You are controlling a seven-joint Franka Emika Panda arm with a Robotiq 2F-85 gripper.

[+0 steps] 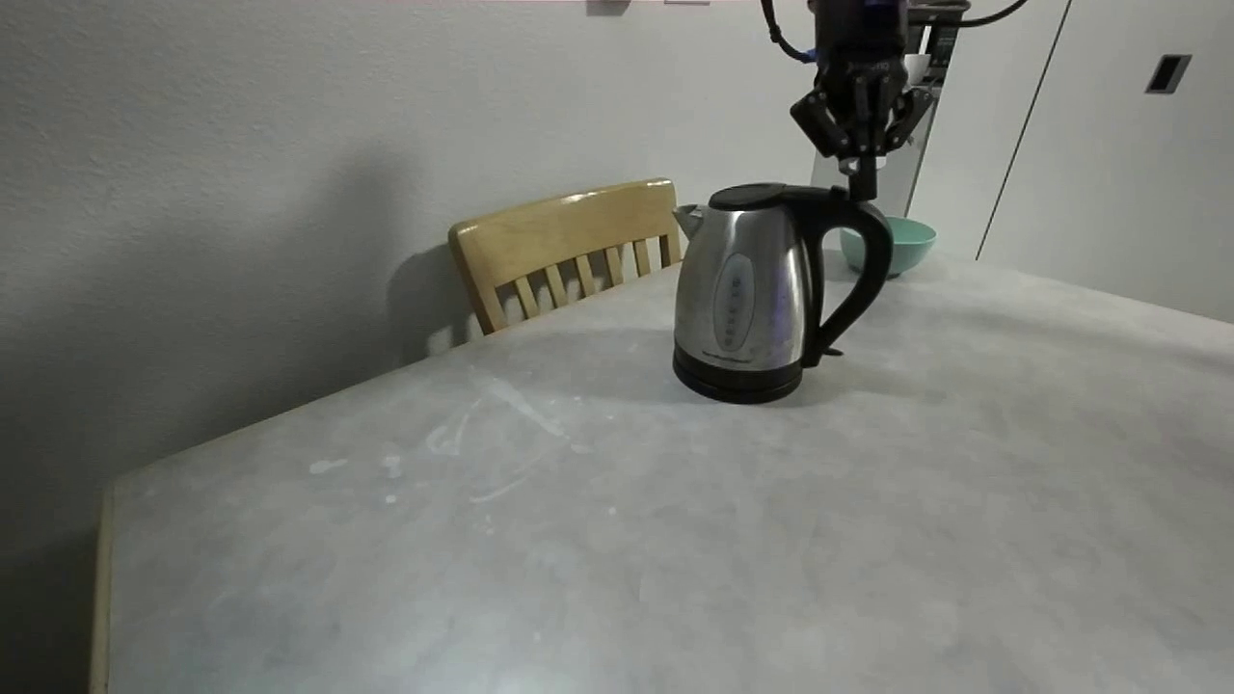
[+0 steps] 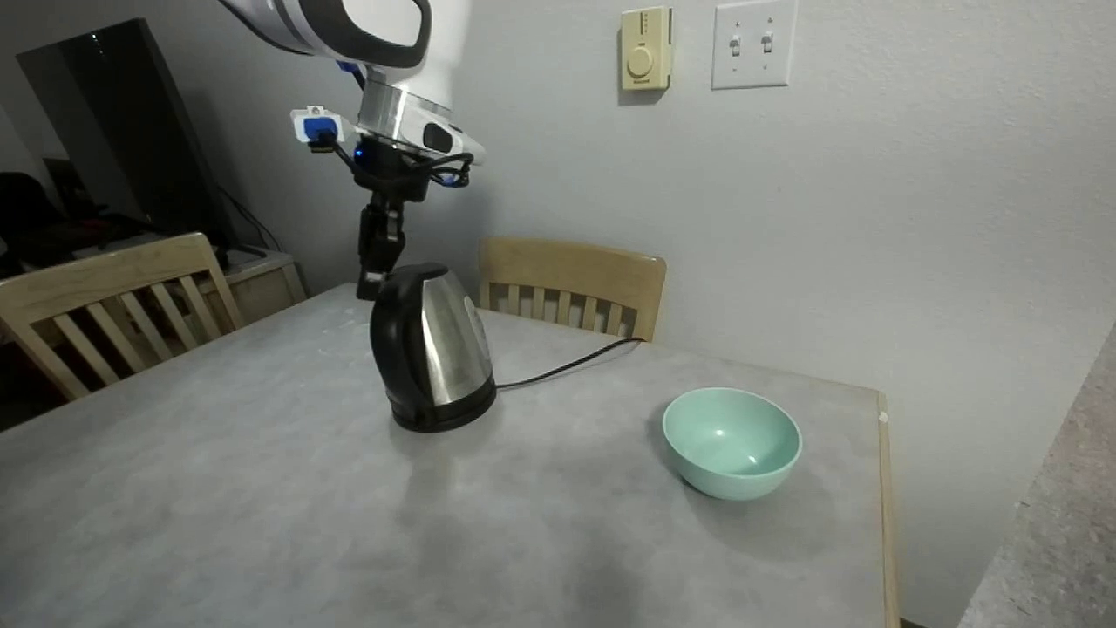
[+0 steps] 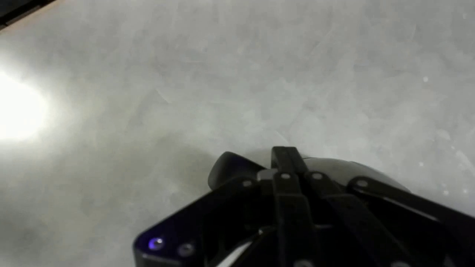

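A steel kettle [image 1: 742, 295] with a black handle [image 1: 875, 254], lid and base stands upright on the table, its lid down. My gripper [image 1: 863, 195] is shut, its fingers pointing down at the top of the handle, with nothing showing between them. In exterior view 2 the gripper [image 2: 368, 293] hangs at the upper end of the kettle [image 2: 455, 345]; whether it touches cannot be told. From the wrist, the fingertips [image 3: 280, 153] lie together, covering most of the kettle. Part of the black handle [image 3: 233, 169] sticks out to their left, and some steel body [image 3: 351, 171] shows to their right.
A mint-green bowl [image 2: 722, 471] sits empty near one end of the table [image 2: 586, 555]. A dark cord [image 2: 570, 365] runs from behind the kettle to the table's edge. One wooden chair [image 1: 567, 237] stands by the wall. Much of the tabletop is clear.
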